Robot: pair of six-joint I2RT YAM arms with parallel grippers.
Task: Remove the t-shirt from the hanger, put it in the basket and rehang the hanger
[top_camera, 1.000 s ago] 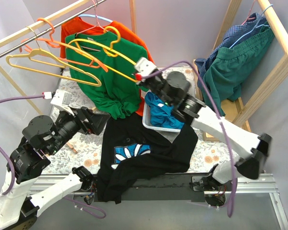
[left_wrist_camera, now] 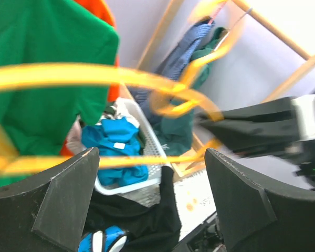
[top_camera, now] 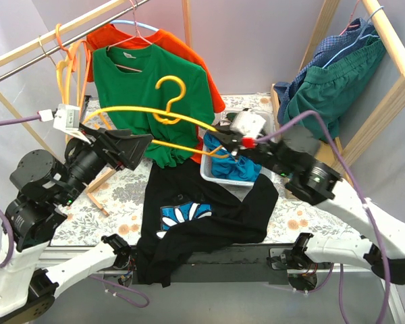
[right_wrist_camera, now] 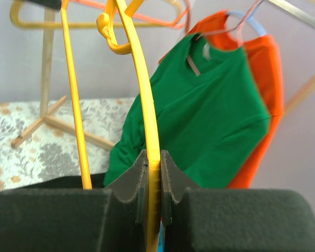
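A bare yellow hanger [top_camera: 163, 112] spans the space between my arms, its hook [top_camera: 182, 88] pointing to the back. My right gripper is shut on one end of this hanger. Just in front of the hanger's other end, my left gripper stands part open; the yellow bars cross the view beyond its fingertips, and nothing shows gripped. On the table below lies a black shirt [top_camera: 196, 243] with a blue and white print, clear of the hanger. A green T-shirt [top_camera: 152, 101] hangs on a pink hanger at the back.
Orange clothing [top_camera: 209, 88] hangs behind the green shirt. Empty hangers [top_camera: 69, 71] sit on the rail at left, close to the yellow hanger. A white basket [top_camera: 237, 181] holds blue cloth. Dark green shorts [top_camera: 337, 81] hang at right.
My right gripper has carried the yellow hanger rightward and toward the front, and its free end is now close to my left gripper. The empty hangers on the rail have swung round. The left arm has shifted slightly.
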